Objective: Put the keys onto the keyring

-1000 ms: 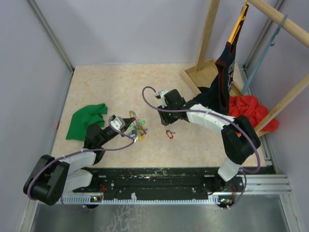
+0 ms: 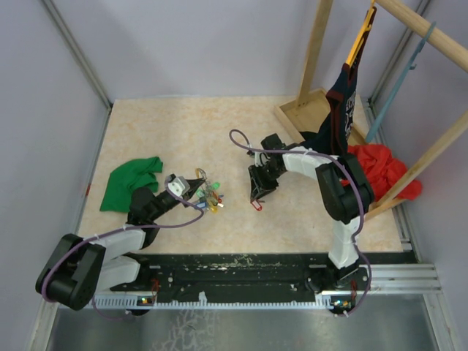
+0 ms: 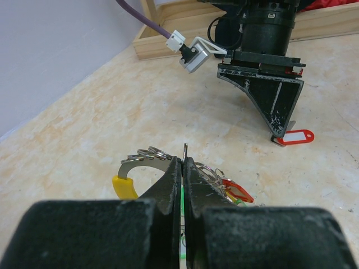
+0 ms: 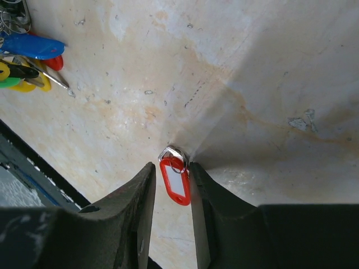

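Observation:
A red key tag with a metal ring lies on the table under my right gripper, whose part-open fingers straddle it at the ring end; in the left wrist view the tag [image 3: 297,136] sticks out from the fingertips. My left gripper is shut, held over the bunch of keys and coloured tags [image 2: 212,197]; a thin metal tip shows at its fingertips, with loops and tags behind, and I cannot tell whether it is held.
A green cloth [image 2: 121,183] lies at the left. A wooden tray [image 2: 296,113], hanging dark fabric and a red cloth [image 2: 395,183] stand at the right. The back middle of the table is clear.
My right gripper has come down and forward onto the red tag from farther back and left. The left arm has not moved.

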